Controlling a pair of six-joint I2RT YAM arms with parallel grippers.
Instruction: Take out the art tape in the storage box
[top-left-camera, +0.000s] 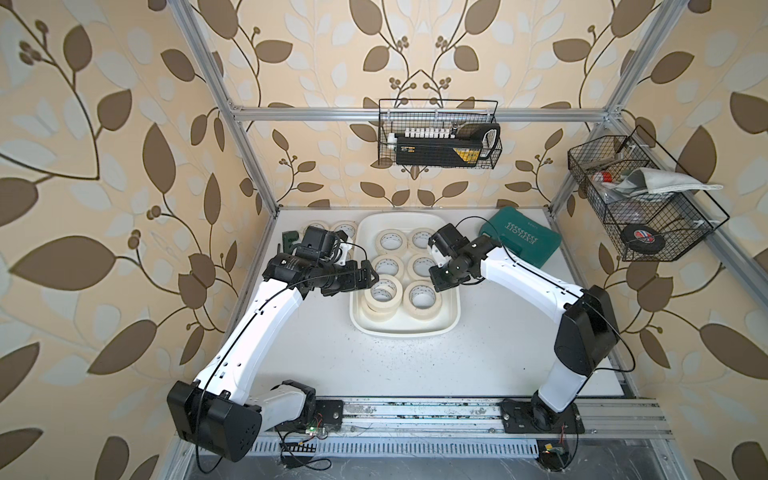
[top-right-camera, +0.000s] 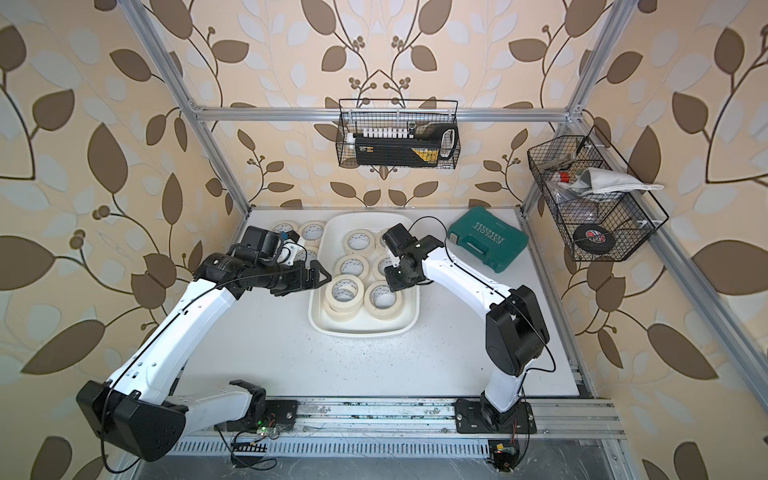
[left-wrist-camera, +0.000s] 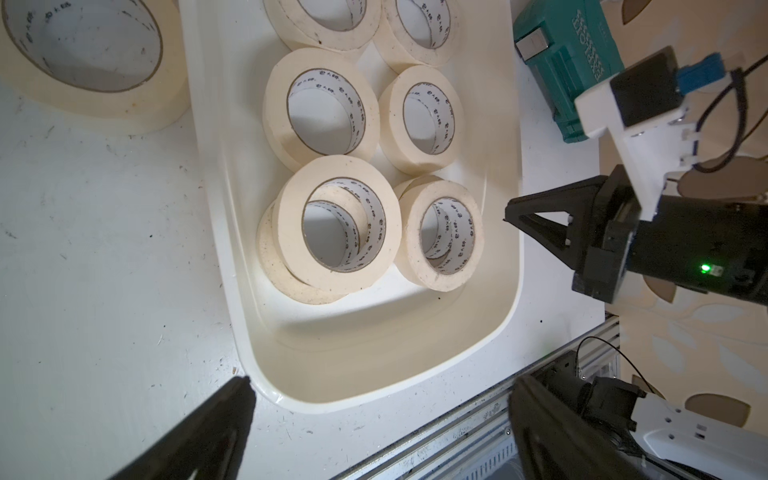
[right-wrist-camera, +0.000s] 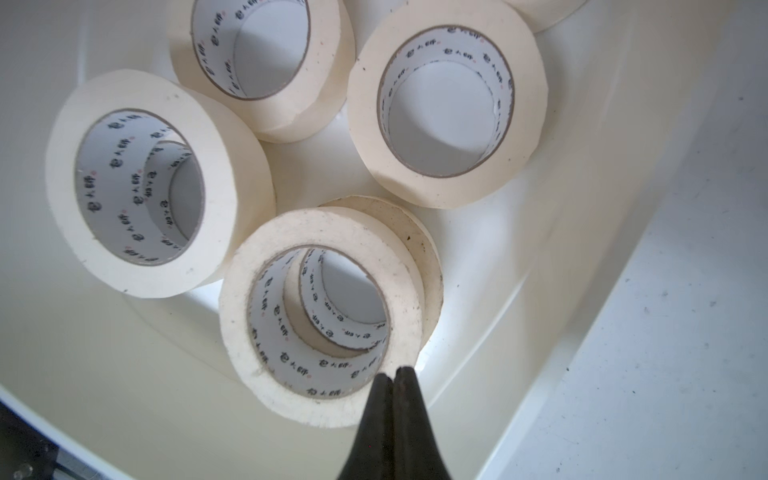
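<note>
Several cream tape rolls lie in the white storage box, the two front positions stacked two high. The right front stack's top roll (right-wrist-camera: 248, 352) sits slightly off-centre on the roll below (right-wrist-camera: 424, 248). My right gripper is shut above that stack with nothing between its fingers; the top roll lies outside them, past the tips. In the left wrist view the right gripper appears to the right of the stack. My left gripper, open and empty, is near the box's left front; its fingers (left-wrist-camera: 212, 432) are wide apart. The left front stack's top roll (left-wrist-camera: 292, 232) overhangs its lower roll.
The box (top-left-camera: 404, 329) has a raised rim all round. Some loose rolls (top-right-camera: 313, 231) lie on the table left of it. A green case (top-right-camera: 489, 238) stands at the back right. The table's front (top-left-camera: 400, 364) is clear.
</note>
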